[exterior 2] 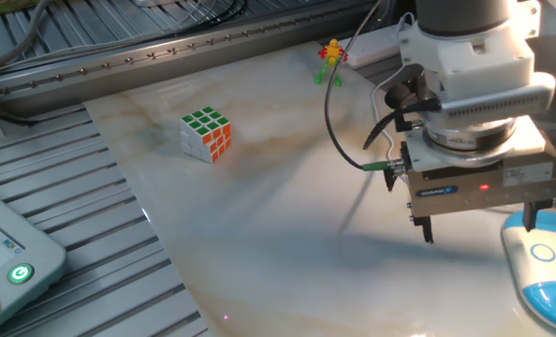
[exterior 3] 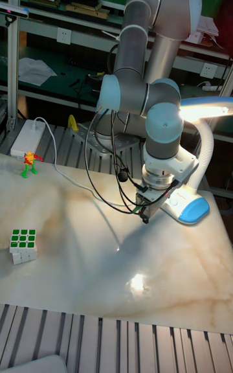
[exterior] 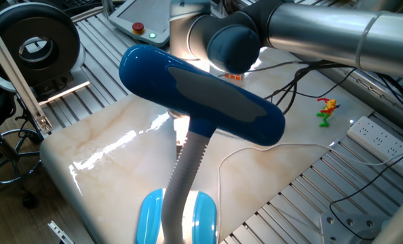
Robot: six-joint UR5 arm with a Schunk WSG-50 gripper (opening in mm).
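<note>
My gripper (exterior 2: 479, 227) hangs above the table beside the lamp base, its two fingers wide apart and nothing between them. A Rubik's cube (exterior 2: 206, 135) with a green top, orange and white sides rests on the table, well away from the gripper in exterior view 2. In exterior view 3 the cube (exterior 3: 23, 246) lies at the left, its layers slightly twisted. Only a small orange part of the cube (exterior: 233, 76) shows in exterior view 1. A small yellow, red and green toy figure (exterior 2: 331, 62) stands at the table's edge.
The blue desk lamp head (exterior: 201, 95) and its grey neck hide much of the gripper in exterior view 1. Its blue and white base (exterior 3: 184, 206) stands close to the gripper. A power strip (exterior: 379, 142) lies near the toy. Bare tabletop separates gripper and cube.
</note>
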